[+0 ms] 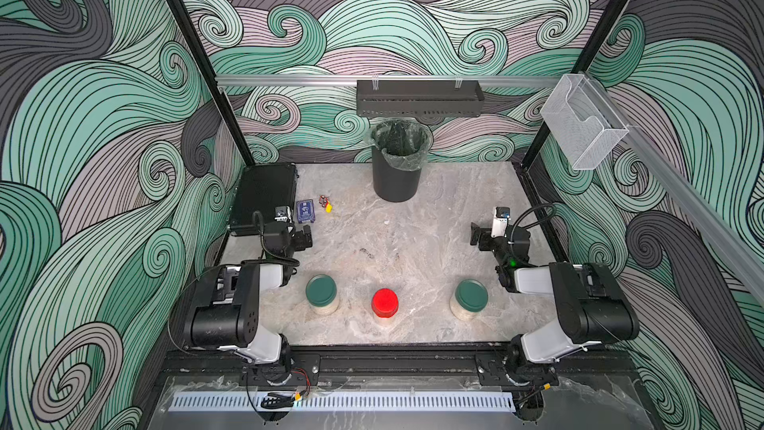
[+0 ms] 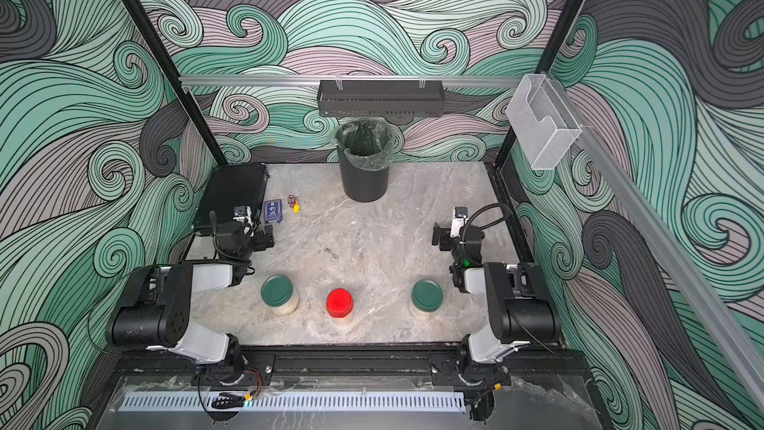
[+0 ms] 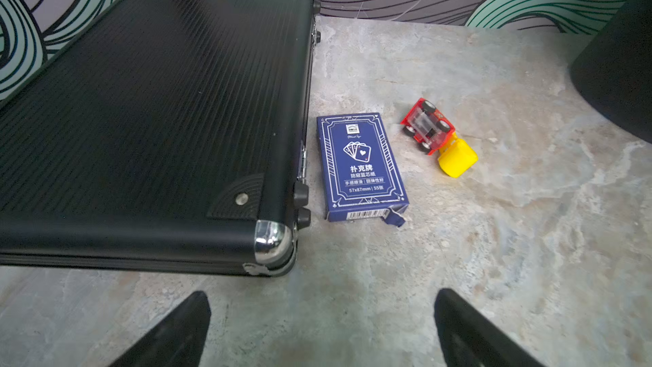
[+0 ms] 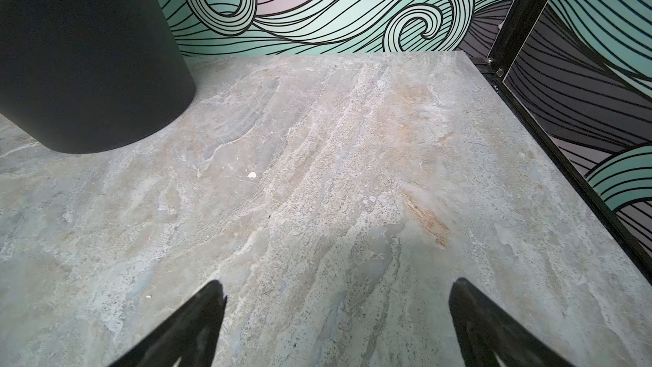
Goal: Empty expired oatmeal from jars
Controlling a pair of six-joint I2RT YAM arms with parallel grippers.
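Observation:
Three lidded jars with pale contents stand along the table's front: a green-lidded jar [image 1: 322,293] at left, a red-lidded jar [image 1: 384,304] in the middle, another green-lidded jar [image 1: 469,298] at right. A black bin [image 1: 395,179] with a plastic liner stands at the back centre. My left gripper is open above the left side, facing a black case, with nothing between its fingers. My right gripper is open over the bare right side of the table, also empty. Both are behind the jars.
The black case [image 3: 149,108] fills the back left, with a blue card box [image 3: 360,166] and a small red-and-yellow toy [image 3: 455,156] beside it. A wire basket [image 1: 581,123] hangs at the upper right. The table's middle and back right are clear.

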